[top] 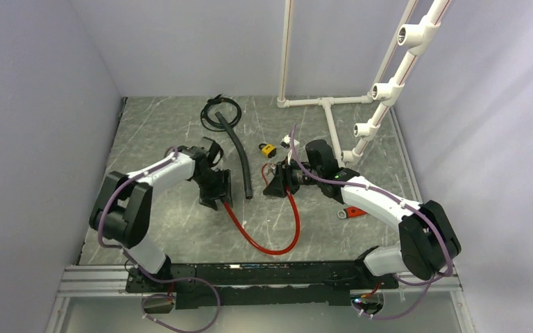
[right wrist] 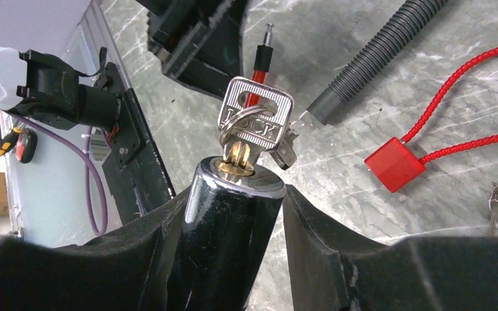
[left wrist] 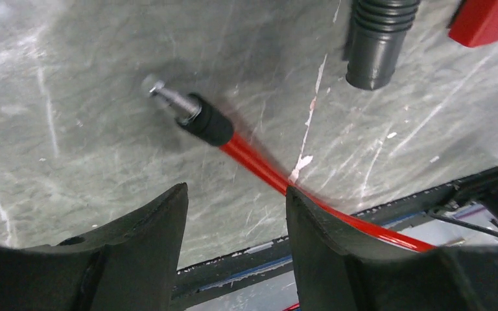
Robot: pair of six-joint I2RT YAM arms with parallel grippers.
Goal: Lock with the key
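In the right wrist view my right gripper is shut on the black lock body [right wrist: 217, 246], its shiny metal end tilted up. A silver key [right wrist: 259, 113] with a ring stands in the keyhole. The red cable [top: 295, 208] loops from the lock across the table's front. Its free end, with a black collar and metal pin [left wrist: 181, 103], lies ahead of my left gripper in the left wrist view. That gripper's fingers are spread apart, with the red cable passing beyond them and nothing gripped.
A black corrugated hose [top: 239, 149] lies mid-table, with a black coil [top: 221, 114] behind it. Near the right gripper are a yellow padlock [top: 267, 150], a red padlock [right wrist: 395, 165] and a red-handled tool [top: 352, 212]. White pipes [top: 326, 103] stand at the back right.
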